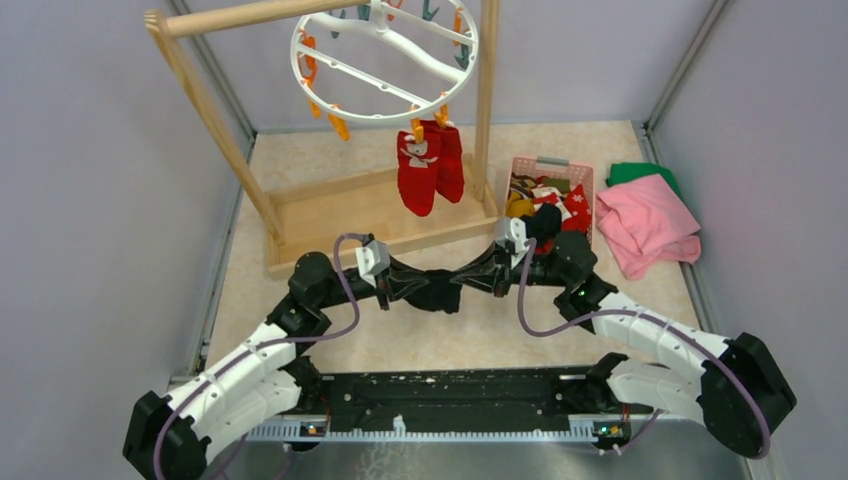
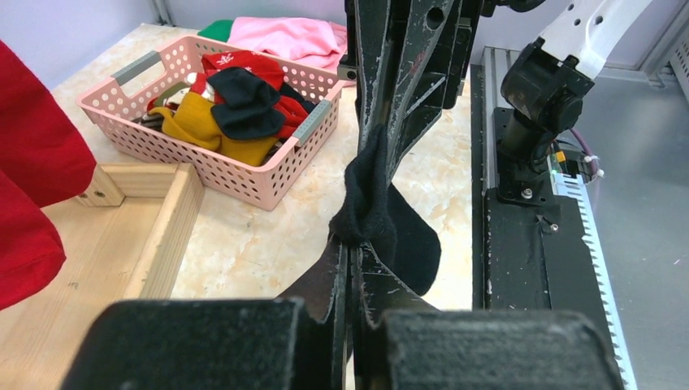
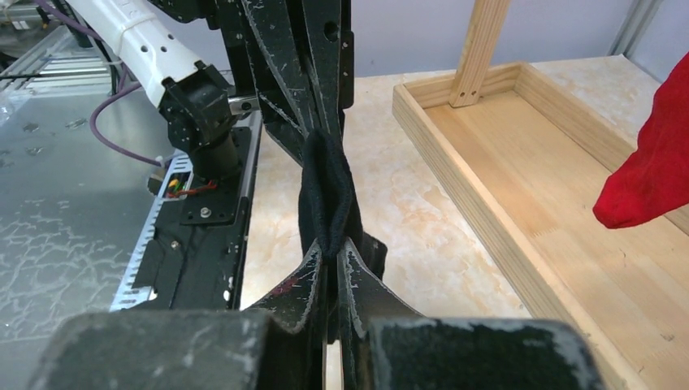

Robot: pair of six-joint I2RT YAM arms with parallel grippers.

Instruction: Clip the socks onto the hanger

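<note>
A black sock (image 1: 436,291) is stretched between my two grippers, low in front of the wooden tray. My left gripper is at one edge of the sock, its fingers close together; whether they still pinch the cloth I cannot tell. At the opposite edge, my right gripper is shut on the sock. The round white hanger (image 1: 340,117) hangs from the wooden frame and carries orange and grey clips. A pair of red socks (image 1: 416,175) dangles from two orange clips (image 1: 417,130) at its front right.
The pink basket (image 1: 552,163) stands right of the frame, holding a black sock (image 1: 545,222) and several other socks. Pink cloth (image 1: 650,222) and green cloth (image 1: 632,172) lie at the far right. The wooden tray (image 1: 335,207) under the hanger is empty.
</note>
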